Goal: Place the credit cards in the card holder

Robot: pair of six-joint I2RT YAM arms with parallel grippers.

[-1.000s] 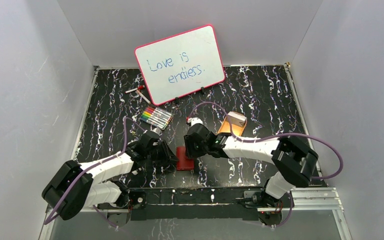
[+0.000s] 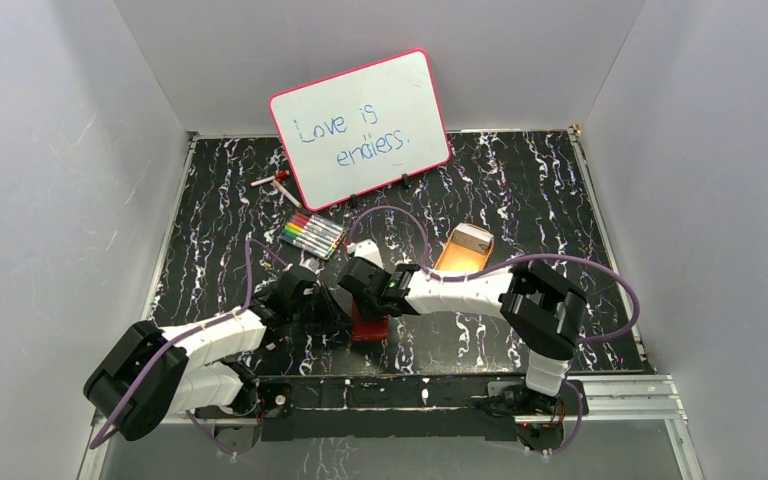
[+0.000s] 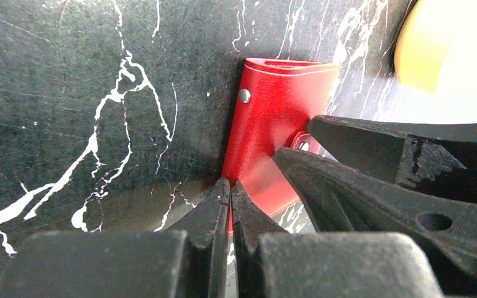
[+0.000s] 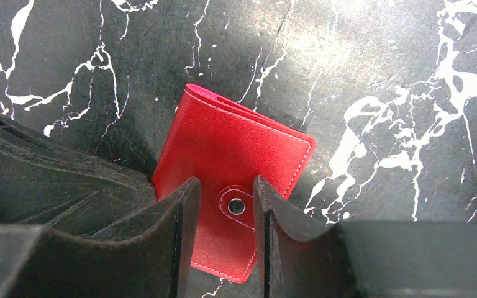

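Observation:
A red leather card holder (image 2: 370,330) with a snap button lies on the black marble table near the front centre; in the left wrist view the holder (image 3: 267,118) fills the middle, its folded top edge visible. My left gripper is shut with nothing seen between its fingertips, low beside the holder. My right gripper is over the holder (image 4: 242,143), fingers part open on either side of the snap tab (image 4: 236,207). No credit card can be made out.
An orange box (image 2: 460,258) stands to the right rear. A pack of markers (image 2: 310,235), loose pens (image 2: 285,192) and a whiteboard (image 2: 360,130) are at the back. The table's right side is mostly clear.
My right arm has moved leftward, bringing its gripper over the card holder. The left arm has stayed in place.

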